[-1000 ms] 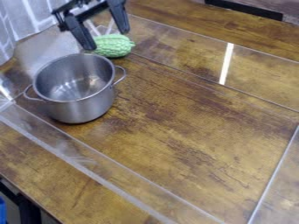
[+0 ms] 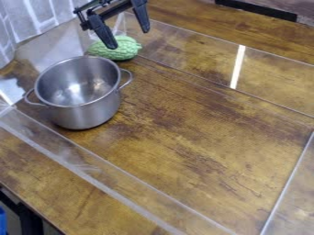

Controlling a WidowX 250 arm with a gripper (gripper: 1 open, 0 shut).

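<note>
My black gripper (image 2: 124, 29) hangs at the top left, open, its two fingers apart above a pale green bumpy vegetable (image 2: 114, 50), which looks like a bitter melon. The vegetable lies on the table just behind a steel pot (image 2: 79, 107) with two side handles. The pot stands on the left of the wooden table and looks empty inside.
Clear panels (image 2: 278, 83) line the wooden table (image 2: 196, 138), whose middle and right are bare. A pale curtain (image 2: 18, 27) is at the top left. The table's near edge shows at the bottom left.
My gripper has moved up and to the right from over the back of the pot and the vegetable. The pot and vegetable look unmoved.
</note>
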